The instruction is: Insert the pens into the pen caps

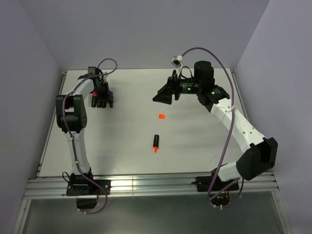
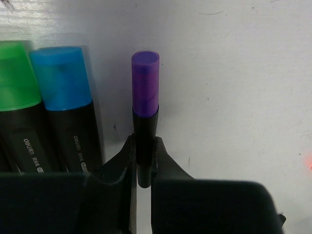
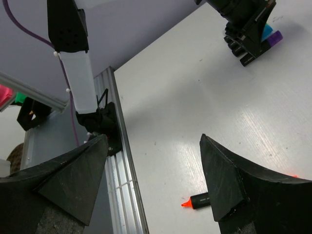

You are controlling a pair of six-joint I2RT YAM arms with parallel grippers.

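Observation:
In the left wrist view a black pen with a purple cap (image 2: 146, 85) is pinched between the tips of my left gripper, which is shut on its black barrel. Left of it lie capped pens, one with a blue cap (image 2: 63, 78), one with a green cap (image 2: 17, 75). An uncapped black pen with an orange tip (image 1: 156, 142) rests on the front middle of the table, and a loose orange cap (image 1: 162, 116) lies farther back. My right gripper stands open above the table, nothing between its fingers; the orange-tipped pen is partly hidden behind one finger.
A pen with a red cap (image 1: 94, 94) lies at the left end of the pen row. The white table (image 1: 126, 146) is bare between the row and the orange-tipped pen. A metal rail (image 1: 146, 181) runs along the front edge.

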